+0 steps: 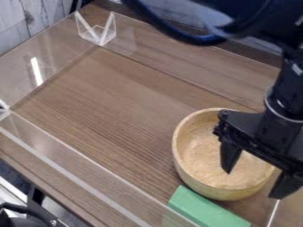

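Observation:
My black gripper [253, 160] fills the right side of the camera view, hanging over a round pale wooden bowl [197, 157] with its fingers apart and nothing seen between them. The right part of the bowl is hidden behind it. A green rectangular block [204, 210] lies just in front of the bowl at the bottom of the view.
The wooden tabletop [101, 111] is clear across the middle and left. A clear plastic holder [97, 29] stands at the far top left. Dark cables or fittings lie beyond the table's edge at bottom left.

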